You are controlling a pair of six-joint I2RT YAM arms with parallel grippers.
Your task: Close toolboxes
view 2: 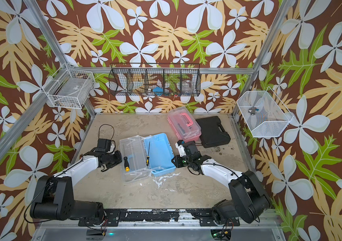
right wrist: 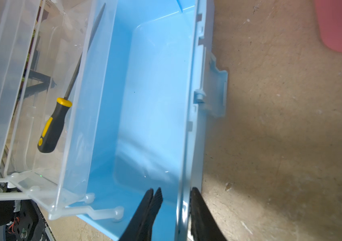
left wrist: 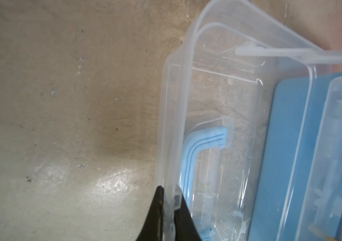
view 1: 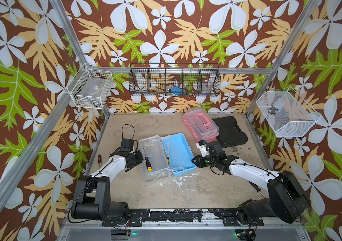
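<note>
The toolbox lies opened out flat mid-table, its clear lid (view 1: 155, 141) on the left and its blue base (view 1: 185, 140) on the right. At the lid's outer left edge, my left gripper is shut on the rim. My right gripper straddles the base's outer right rim, open, with a gap beside its left finger (right wrist: 144, 210). A light blue handle (left wrist: 205, 138) shows beyond the lid's wall. One screwdriver (right wrist: 54, 122) lies in a clear tray by the hinge side; another screwdriver (view 1: 148, 163) shows over the lid.
A closed pink toolbox (view 1: 200, 122) and a black case (view 1: 230, 131) stand behind to the right. Loose screwdrivers lie at far left (view 1: 99, 160) and by the right arm. The table in front of the toolbox is scattered with white bits.
</note>
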